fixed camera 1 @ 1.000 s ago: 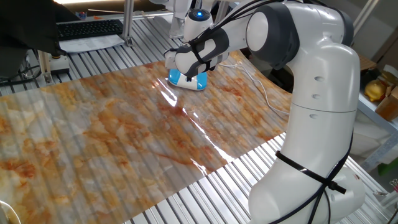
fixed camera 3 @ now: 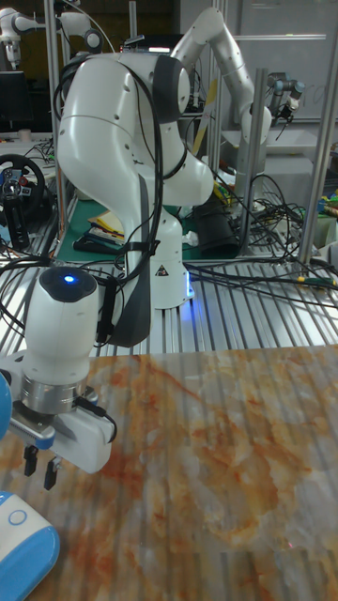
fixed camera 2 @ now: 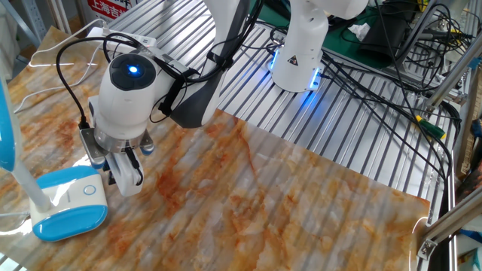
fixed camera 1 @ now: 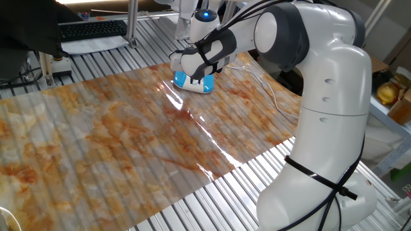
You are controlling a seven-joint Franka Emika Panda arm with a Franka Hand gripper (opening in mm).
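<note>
A blue and white desk lamp [fixed camera 2: 69, 197] with a round button on its base stands at the left of exterior view 2. Its base [fixed camera 3: 22, 546] is cut off by the edge in exterior view 3, and in exterior view 1 the arm partly covers the lamp base [fixed camera 1: 194, 85]. My gripper [fixed camera 3: 41, 474] points down above the table, just beside the lamp base and apart from it. Two dark fingers [fixed camera 3: 51, 474] show a clear gap between them, with nothing held there. From exterior view 1 the tips of the fingers show below the arm, in front of the lamp base.
The marbled tabletop sheet [fixed camera 2: 248, 203] is otherwise bare, with wide free room away from the lamp. A white cable [fixed camera 1: 273, 96] runs along the sheet near the lamp. A keyboard [fixed camera 1: 93, 29] lies beyond the sheet on the slatted metal surface.
</note>
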